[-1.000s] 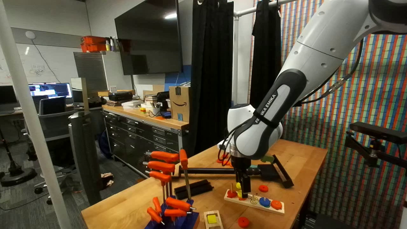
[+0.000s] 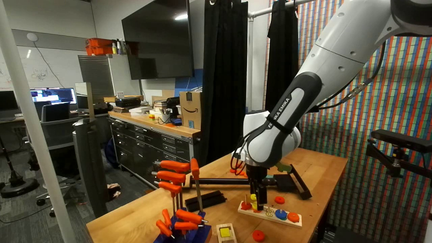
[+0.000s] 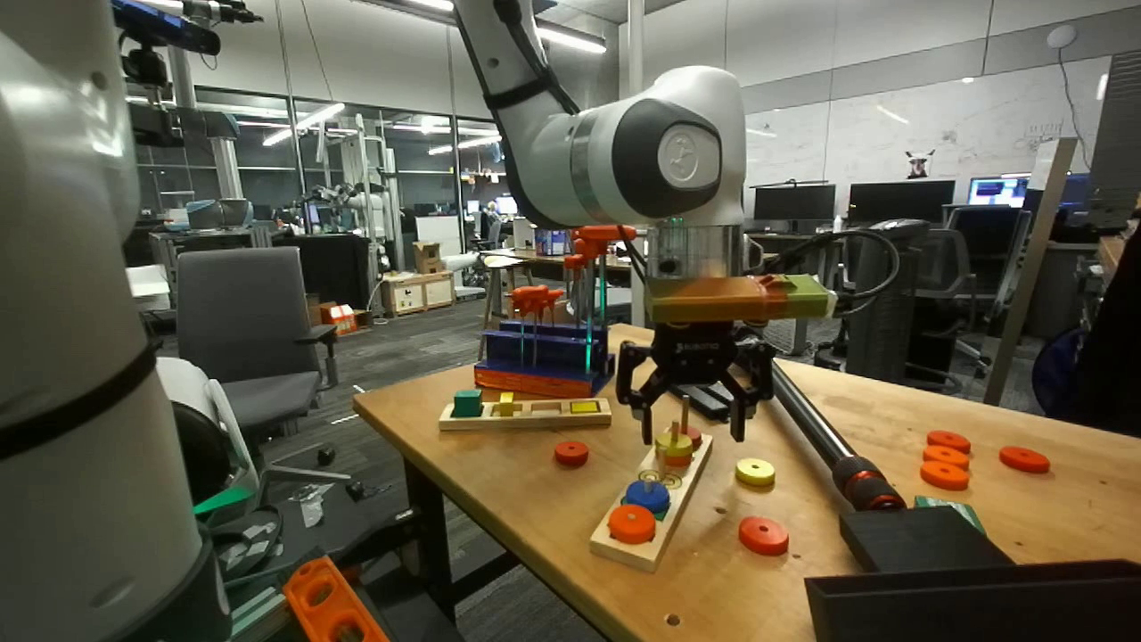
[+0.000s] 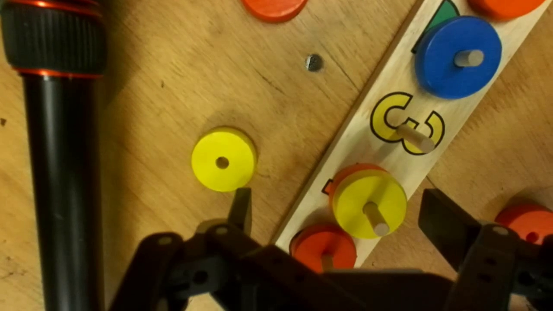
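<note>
A wooden peg board (image 3: 685, 481) lies on the table, numbered beneath its pegs. In the wrist view a yellow ring (image 4: 357, 207) sits over a red one on one peg, with a red ring (image 4: 324, 249) on the end peg beside it. The peg at the yellow "3" (image 4: 386, 116) is bare; past it are a blue ring (image 4: 438, 67) and an orange ring (image 4: 505, 4). A loose yellow ring (image 4: 223, 175) lies flat on the table beside the board. Above the board my gripper (image 3: 693, 433) stands open, its fingers wide apart on either side of the yellow-ringed peg, nothing held.
Loose red rings lie around the board, one (image 3: 764, 535) on the far side and another (image 3: 571, 454) on the near side. A black pole (image 3: 818, 428) runs along the table. A shape tray (image 3: 535, 422) and a hex-key stand (image 3: 545, 358) are close by.
The arm has shifted very slightly, its wrist tilting a little in exterior view 1. The rings and board look unmoved.
</note>
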